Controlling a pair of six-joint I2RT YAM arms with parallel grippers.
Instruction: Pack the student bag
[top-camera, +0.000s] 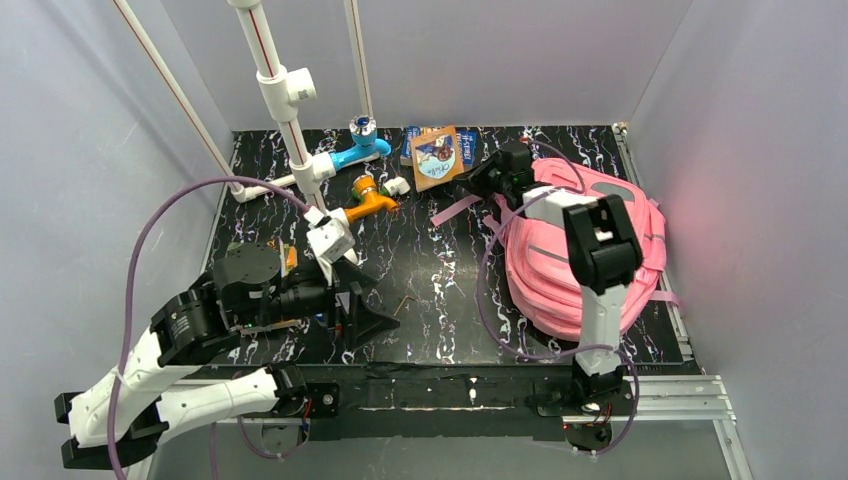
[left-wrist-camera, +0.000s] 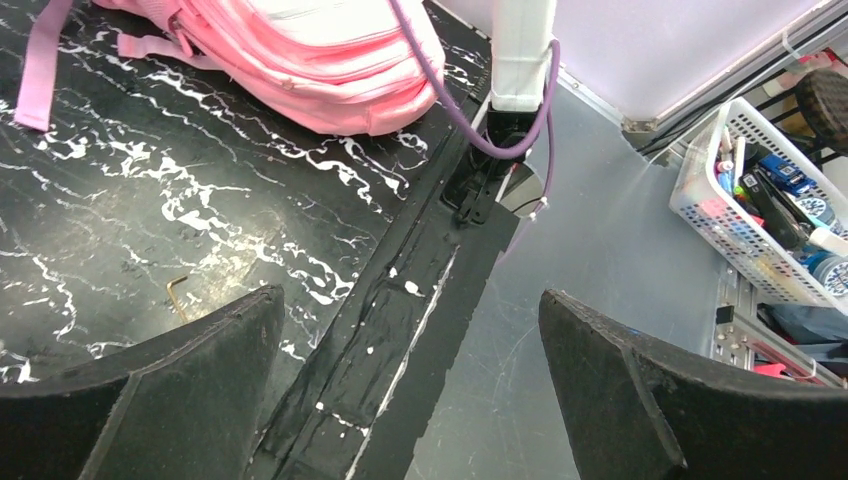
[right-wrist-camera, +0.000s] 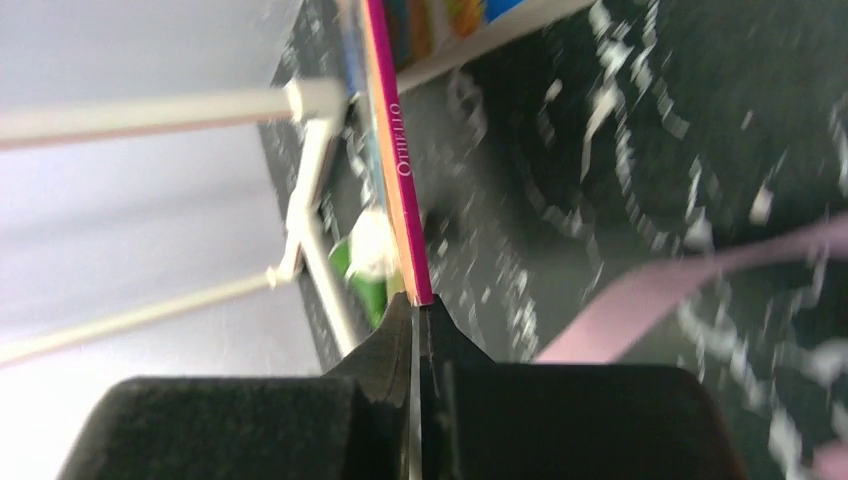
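A book with an orange cover (top-camera: 436, 160) is in my right gripper (top-camera: 462, 181) at the back; in the right wrist view its magenta spine (right-wrist-camera: 398, 150) reads "Othello". A blue book lies behind it. The pink backpack (top-camera: 535, 280) lies on the right of the black marble top, straps trailing left. My left gripper (top-camera: 368, 308) hangs open over the front left with nothing between its fingers. More books (top-camera: 290, 258) are mostly hidden under the left arm.
White pipes with blue (top-camera: 355, 153) and orange taps (top-camera: 372, 200) stand at the back left. A small hex key (top-camera: 402, 302) lies on bare middle surface. A basket of items (left-wrist-camera: 760, 210) sits outside at the right.
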